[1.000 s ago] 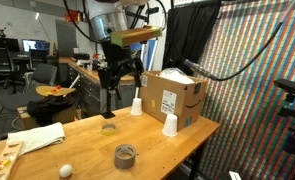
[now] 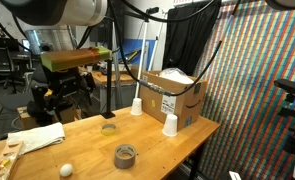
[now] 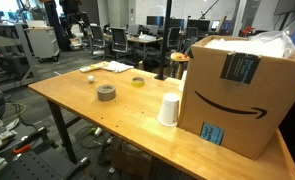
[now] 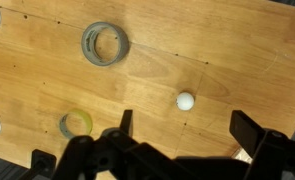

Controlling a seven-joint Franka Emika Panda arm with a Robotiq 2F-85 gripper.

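Observation:
Held above the table, my gripper stands open, its two dark fingers spread wide with nothing between them. A small white ball [image 4: 185,101] lies on the wood just beyond the gap in the wrist view. Farther off there, at the upper left, is a roll of grey tape [image 4: 105,44]. A yellow-edged tape ring [image 4: 75,123] rests left of the fingers. In exterior view 1 the gripper [image 2: 62,103] hangs high over the left part of the table, clear of the ball [image 2: 66,170] and the grey tape [image 2: 125,156].
Two white cups, one near [image 2: 170,125] and one farther back [image 2: 137,106], stand by a large cardboard box [image 2: 192,100]. A white cloth [image 2: 37,138] and a shallow tray [image 2: 5,160] lie at the table's left. Bare wood surrounds the ball.
The arm and gripper have swung to the left in exterior view 1, away from above the tape rings. The things on the table have stayed put.

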